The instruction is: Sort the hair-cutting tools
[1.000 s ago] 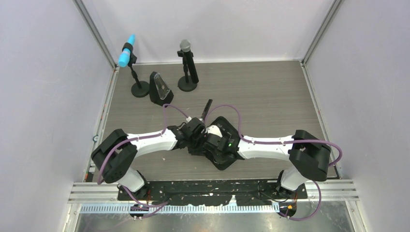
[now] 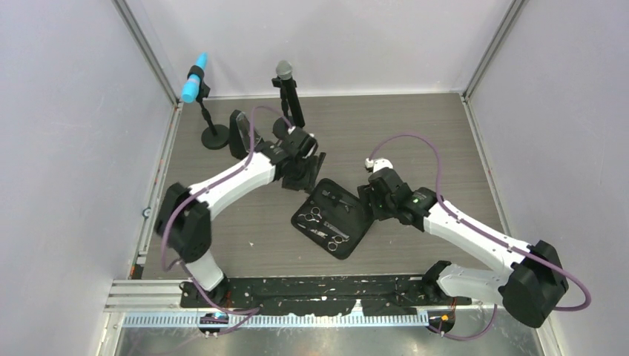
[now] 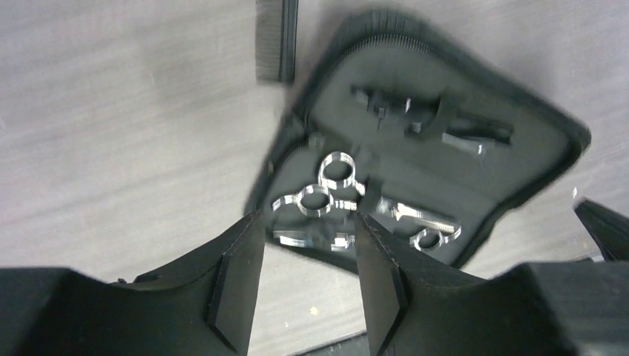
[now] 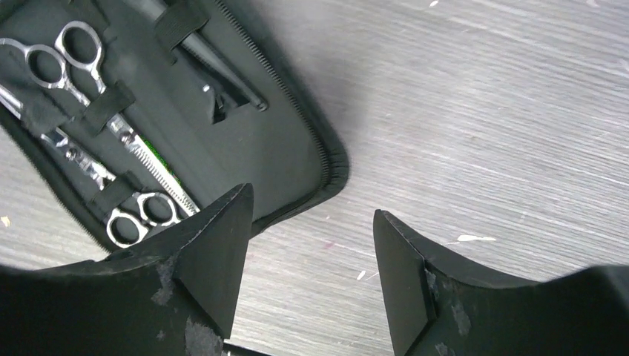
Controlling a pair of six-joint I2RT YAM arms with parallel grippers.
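Observation:
A black zip case (image 2: pixel 354 230) lies unfolded on the table, tilted on its corner. Straps in it hold scissors (image 4: pixel 81 70), more scissors with ridged blades, and dark tools (image 4: pixel 215 67) along the other side. Outside the case, near its far left corner, lies a black comb (image 3: pixel 278 37); in the top view the comb (image 2: pixel 319 162) is partly behind my left gripper. My left gripper is open above the table, empty, with the case beyond its fingertips. My right gripper is open and empty, by the case's right corner.
At the back left stand a blue object on a stand (image 2: pixel 195 81), a black metronome (image 2: pixel 239 135) and a microphone on a stand (image 2: pixel 289 89). The left arm reaches close to the metronome. Clear table (image 2: pixel 415 141) lies at the back right.
Both arms stood close together over the case's near part. The left gripper has moved back toward the comb, the right one to the right and back, uncovering the case.

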